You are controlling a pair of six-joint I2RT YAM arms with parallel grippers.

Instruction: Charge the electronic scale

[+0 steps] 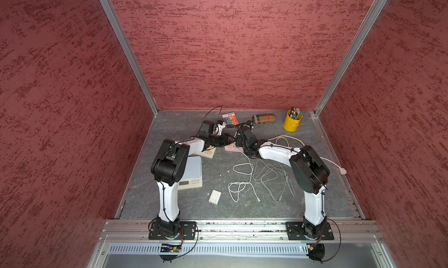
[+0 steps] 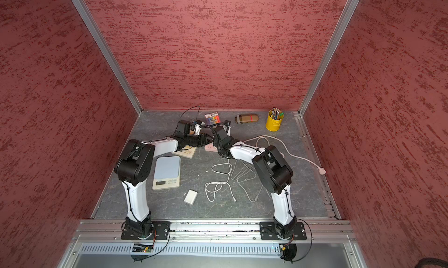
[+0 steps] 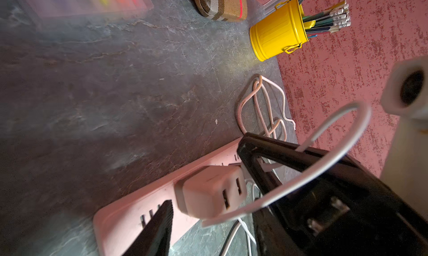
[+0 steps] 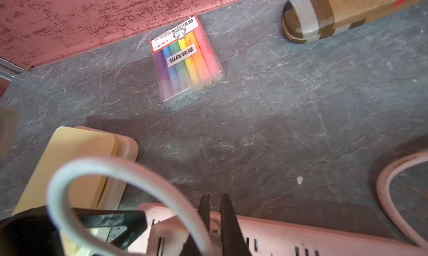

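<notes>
The electronic scale (image 2: 167, 169) lies at the front left of the table. A white charger block (image 3: 209, 191) with two slots sits on the pink power strip (image 3: 124, 220). My left gripper stands part open over the strip, its fingers (image 3: 153, 233) on either side of the charger, a white cable (image 3: 307, 175) passing between them. Beside it, my right gripper is shut on what looks like that cable's plug end, close to the charger. The cable loops up between both grippers. Whether the plug touches a slot cannot be told.
More white cables (image 2: 217, 186) lie loosely in the middle. A small white box (image 2: 190, 196) is near the front. Behind are a marker pack (image 4: 187, 60), a plaid case (image 4: 343, 15) and a yellow pen bucket (image 3: 278, 31). A cream box (image 4: 71, 162) lies left of the strip.
</notes>
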